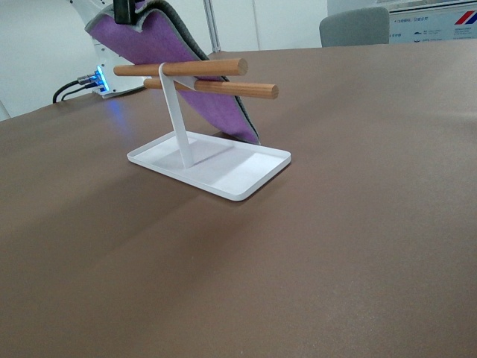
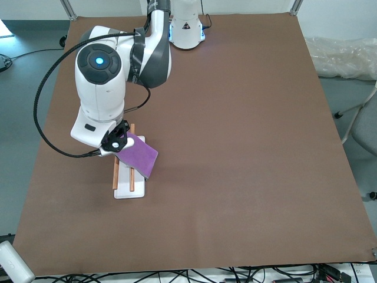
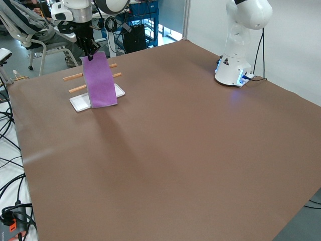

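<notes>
My gripper [image 3: 90, 55] is over a white stand with wooden bars, shut on the top end of a purple cloth [image 3: 99, 83]. In the top view the cloth [image 1: 133, 41] has a dark grey edge and hangs slanting down behind the wooden bars [image 1: 206, 67], its lower end near the back of the white base [image 1: 240, 172]. In the left view the cloth [image 2: 138, 156] shows beneath my arm's head, partly covering the stand [image 2: 126, 187]; the fingertips are hidden there.
The brown table [image 2: 235, 147] is clear around the stand. My own arm's white base [image 3: 234, 70] stands at the table's edge. Cables [image 3: 15, 211] run along another edge, and chairs are beyond the table.
</notes>
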